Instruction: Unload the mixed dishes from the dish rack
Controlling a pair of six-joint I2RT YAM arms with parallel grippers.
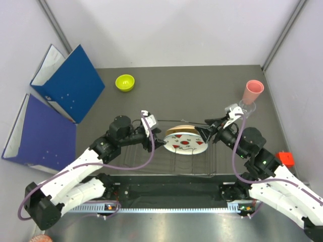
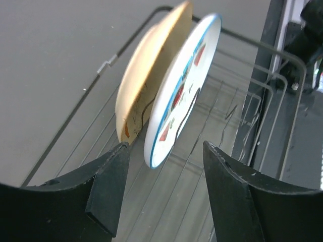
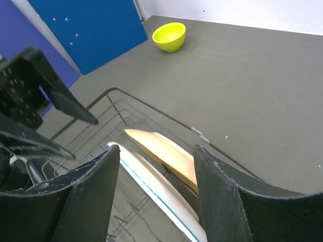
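Two plates stand on edge in the wire dish rack [image 1: 146,160]: a white one [image 1: 185,146] with a red pattern and blue rim in front, a tan one [image 1: 182,128] close behind it. At the white plate's left edge is my left gripper [image 1: 160,138]; its own wrist view shows the fingers parted, with the edges of both plates [image 2: 189,88] [image 2: 133,96] just ahead of the gap. On the right side my right gripper is open, its fingers apart over the near ends of the white plate [image 3: 156,189] and tan plate [image 3: 169,154]. Contact cannot be made out.
A yellow-green bowl [image 1: 124,82] sits at the back left of the counter. Back right are a pink cup [image 1: 253,91] and a clear glass [image 1: 247,107]. Blue binders [image 1: 70,83] line the left wall, and a red object [image 1: 285,159] lies at the right. The counter's back middle is free.
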